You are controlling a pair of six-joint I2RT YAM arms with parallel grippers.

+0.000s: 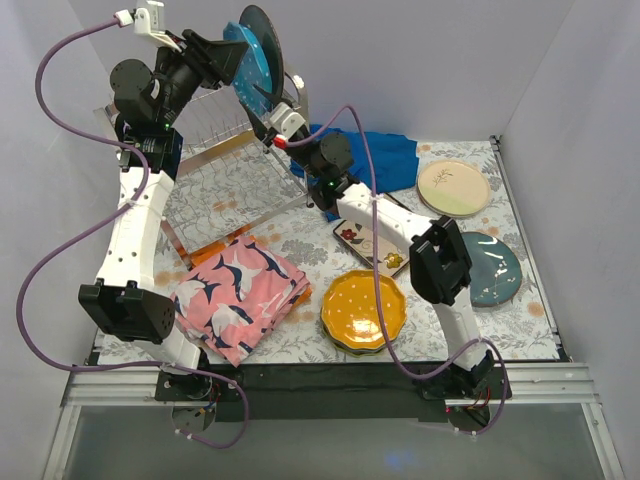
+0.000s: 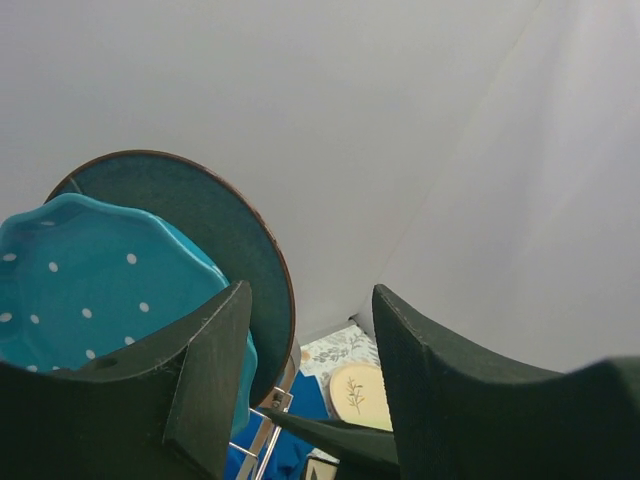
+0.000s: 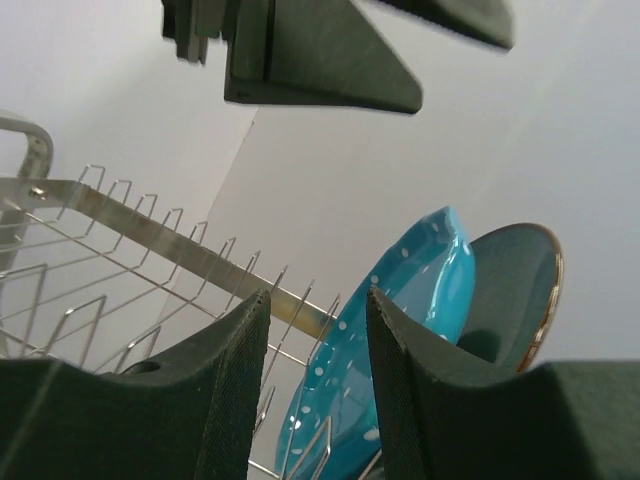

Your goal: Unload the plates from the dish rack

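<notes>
A speckled blue plate (image 1: 257, 72) stands on edge at the right end of the wire dish rack (image 1: 225, 190), with a dark plate (image 1: 268, 40) upright behind it. My left gripper is open beside the blue plate (image 2: 110, 280); one finger covers part of it in the left wrist view, and the gap looks empty. Lower down, my right gripper has its fingers apart near the blue plate's (image 3: 410, 270) lower edge. Plate and rack wires appear behind that gap; contact cannot be told.
A cream plate (image 1: 453, 188) and a dark teal plate (image 1: 480, 268) lie on the right of the table. Yellow plates (image 1: 362, 310) sit front centre. A pink cloth (image 1: 240, 300), a blue cloth (image 1: 390, 160) and a patterned tile (image 1: 355, 235) lie around. Both arms are close together above the rack.
</notes>
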